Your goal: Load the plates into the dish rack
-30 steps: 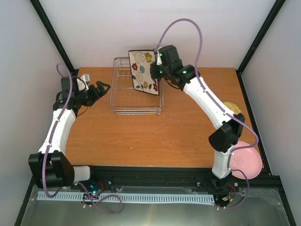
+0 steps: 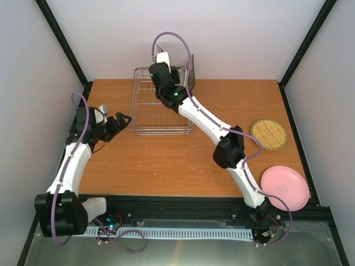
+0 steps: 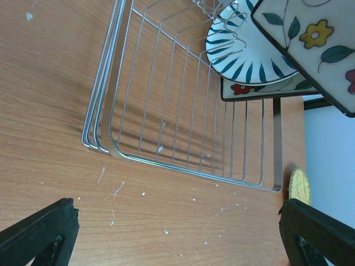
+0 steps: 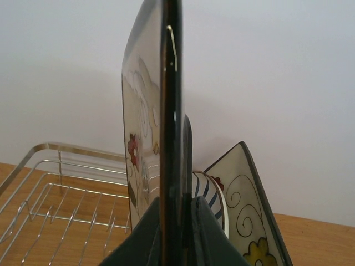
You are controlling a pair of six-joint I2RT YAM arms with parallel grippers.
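My right gripper is shut on a square floral plate, held upright above the back right of the wire dish rack (image 2: 158, 132); in the left wrist view that plate (image 3: 313, 41) appears at the top right. A round striped plate (image 3: 244, 44) and another square floral plate (image 4: 244, 210) stand in the rack's right part; the rack's left part is empty. My left gripper (image 2: 123, 122) stands open to the left of the rack with nothing between its fingers.
A pink plate (image 2: 285, 187) lies at the front right, with a round yellow woven mat (image 2: 268, 133) behind it. The front middle of the table is bare. Walls surround the table at the back and sides.
My right gripper has moved left over the rack with the floral plate, which has turned from facing upward to upright, edge-on in the top view. The left arm has shifted slightly.
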